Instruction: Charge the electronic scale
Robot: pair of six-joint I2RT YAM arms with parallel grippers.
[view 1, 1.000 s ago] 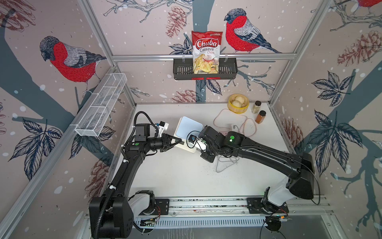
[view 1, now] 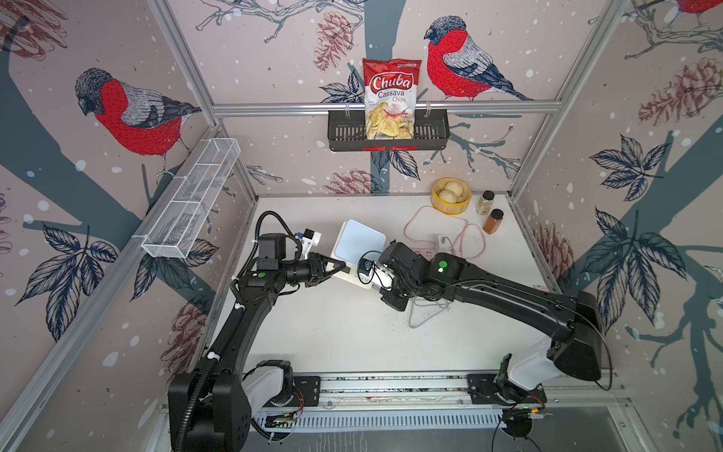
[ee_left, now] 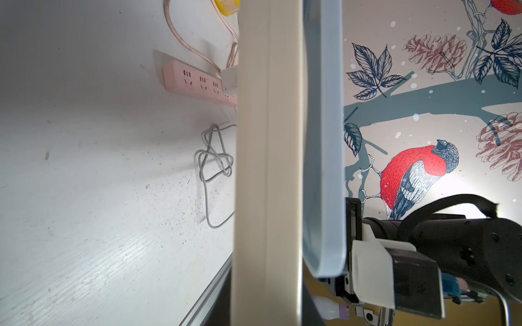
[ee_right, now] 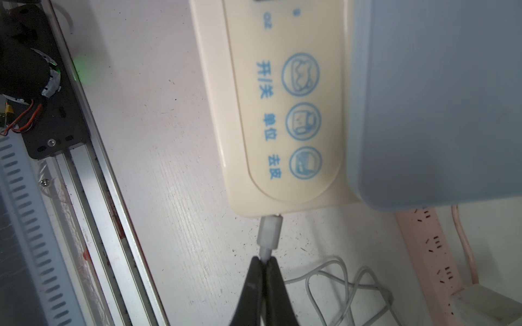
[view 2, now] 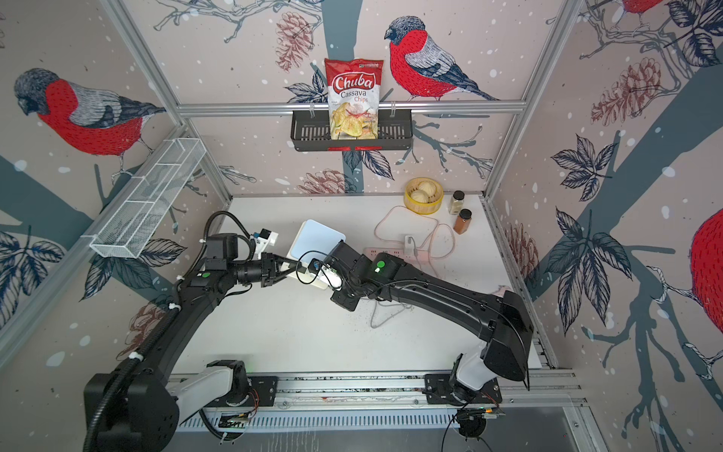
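Note:
The cream scale point(view 1: 348, 275) with its pale blue weighing plate point(view 1: 360, 241) is held up off the table by my left gripper point(view 1: 340, 268), shut on its edge. In the left wrist view the scale point(ee_left: 269, 163) stands edge-on and hides most of the fingers. My right gripper is shut on the grey charging cable, just behind its plug point(ee_right: 269, 231). The plug points at the scale's short side by the buttons point(ee_right: 304, 120), its tip right at that edge. How far the tip is in cannot be told.
A pink power strip point(ee_left: 187, 81) with a white adapter point(view 1: 443, 242) lies behind the right arm. Loose grey cable point(ee_left: 213, 157) is on the table. A yellow steamer basket point(view 1: 434, 202) and two spice jars point(view 1: 493, 220) stand at back right. The front table is clear.
The right arm's upper links have shifted slightly to the right and toward the front, uncovering more of the power strip. The left arm and the scale stay almost still.

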